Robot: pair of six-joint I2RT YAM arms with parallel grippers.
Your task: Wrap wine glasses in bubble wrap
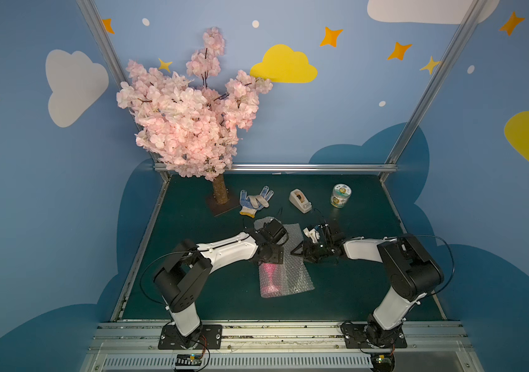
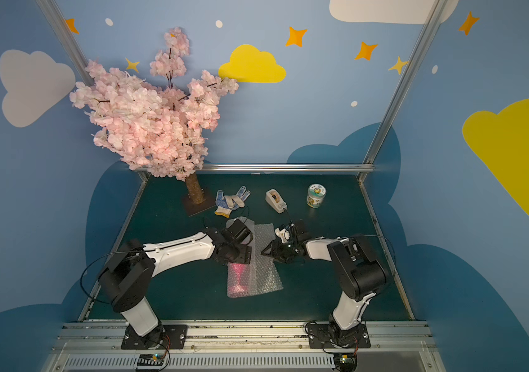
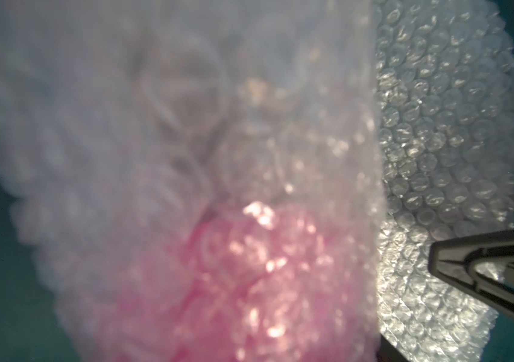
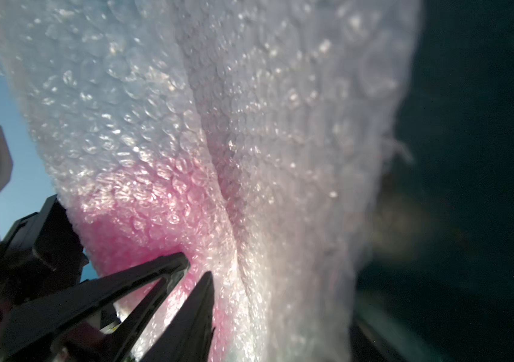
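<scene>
A sheet of bubble wrap [image 1: 295, 276] lies mid-table, folded lengthwise over a pink object [image 1: 270, 277], likely a glass, whose shape is blurred through the wrap. My left gripper [image 1: 275, 248] is over the folded part, at its upper half. My right gripper [image 1: 298, 249] is low at the wrap's right edge, close to the left one. The left wrist view is filled by blurred wrap, with a black gripper tip at right. The right wrist view shows the folded wrap close up, with black gripper parts at lower left. Whether either finger grips the wrap is unclear.
Behind the wrap stand a tape dispenser [image 1: 299, 200], a round tub [image 1: 340, 195] and a pair of gloves [image 1: 255, 201]. A blossom tree on a base [image 1: 219, 197] occupies the back left. The table's outer sides are clear.
</scene>
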